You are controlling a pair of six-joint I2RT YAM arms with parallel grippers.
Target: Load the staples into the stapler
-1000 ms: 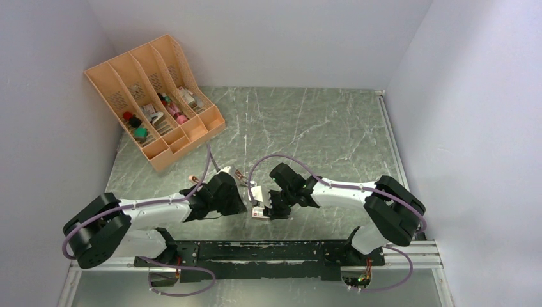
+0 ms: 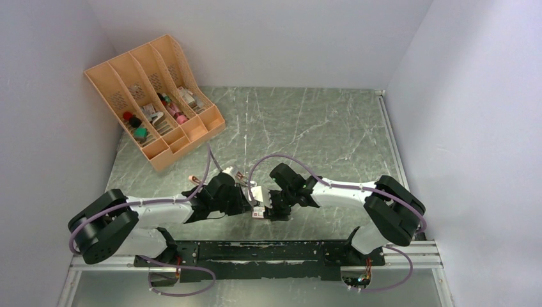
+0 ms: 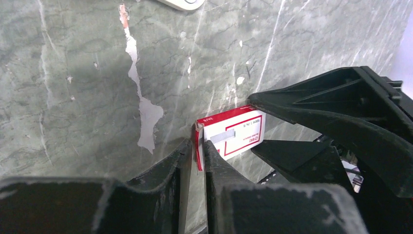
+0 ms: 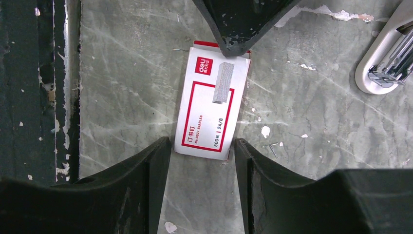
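A small white and red box of staples [image 4: 207, 117] lies low over the grey table, and my right gripper is shut on its near end. At the box's other end, the left gripper stands slightly open, with a narrow gap between its fingertips. A red end flap [image 3: 197, 158] of the box shows in that gap; whether the fingers touch it is unclear. In the right wrist view a black left finger [image 4: 234, 46] covers part of that end. The white stapler [image 4: 380, 73] lies to the right, its metal channel exposed.
Loose bits of staple [image 4: 272, 148] lie on the table beside the box. An orange plastic divided organizer [image 2: 160, 157] with several items stands at the back left. The table's middle and right back are clear.
My left gripper has moved a little to the right, up to the box's end. The right arm and the box have stayed nearly still.
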